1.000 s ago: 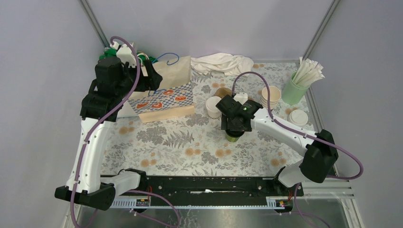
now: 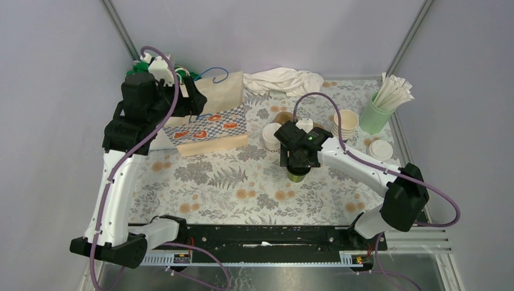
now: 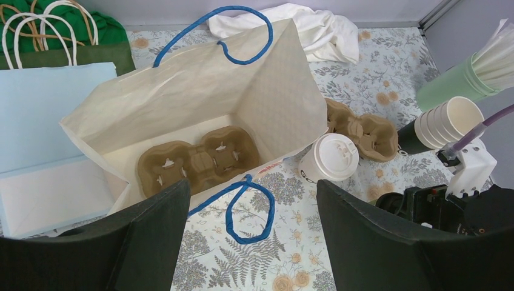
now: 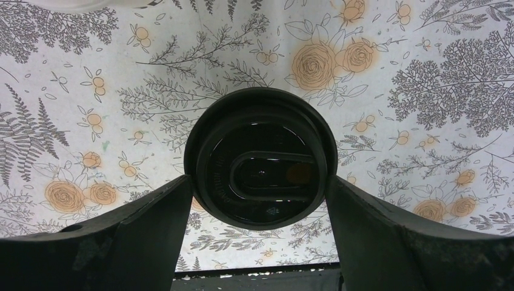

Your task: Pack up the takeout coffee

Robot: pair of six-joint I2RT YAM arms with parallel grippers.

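A green cup with a black lid stands mid-table, with my right gripper over it, its fingertips at either side of the lid; whether they grip is unclear. My left gripper is open above the paper bag, which holds a brown cup carrier. A white lidded cup stands right of the bag, beside another carrier.
Stacked cups, a green holder of white wrapped items and white lids stand at the right. A white cloth lies at the back. The front-middle table is clear.
My right arm and gripper have shifted very slightly over the black-lidded cup. The left arm is unchanged.
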